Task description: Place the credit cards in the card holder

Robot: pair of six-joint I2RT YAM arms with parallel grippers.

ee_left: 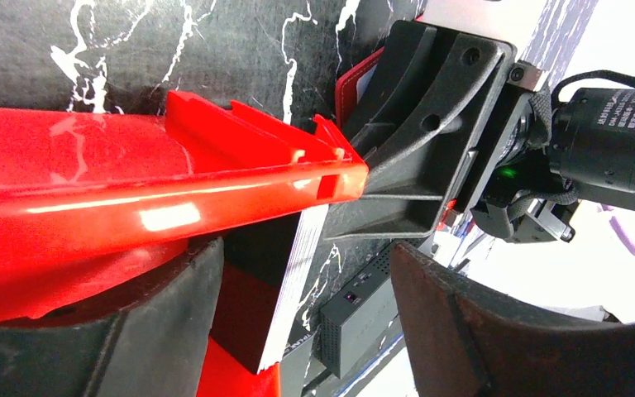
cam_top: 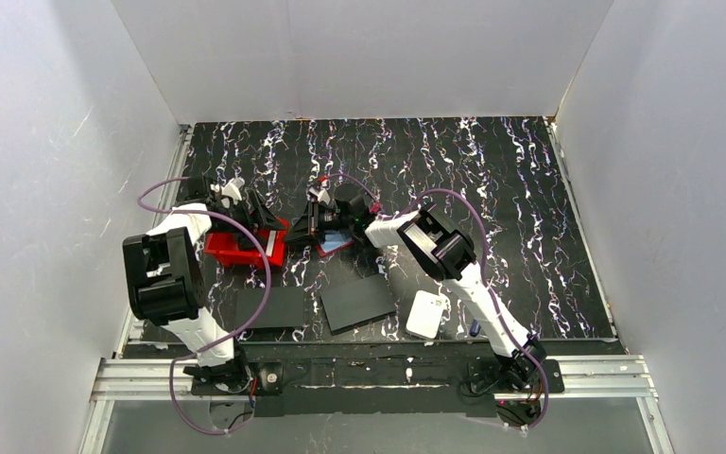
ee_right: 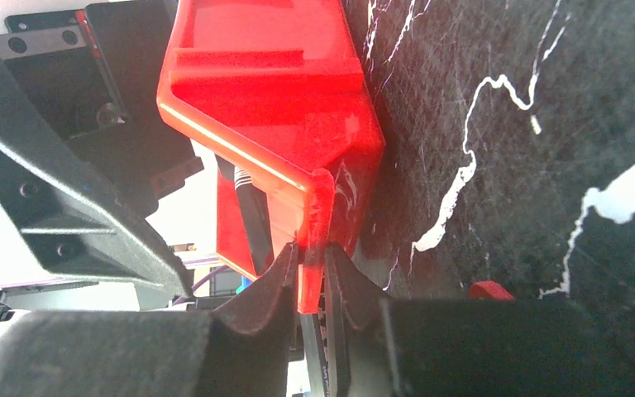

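The red holder (cam_top: 232, 248) sits at the left of the table. My left gripper (cam_top: 255, 213) is over it; in the left wrist view its fingers (ee_left: 496, 331) stand apart around a dark item with a white striped edge (ee_left: 293, 281) inside the red holder, and I cannot tell whether they touch it. My right gripper is shut on the red holder's edge in the right wrist view. A blue item with a red rim (cam_top: 336, 244) lies under the right gripper, mostly hidden.
Two dark flat boards (cam_top: 269, 307) (cam_top: 357, 301) lie along the front. A white box (cam_top: 425, 314) and a small blue item (cam_top: 475, 327) are at the front right. The back and right of the table are otherwise clear.
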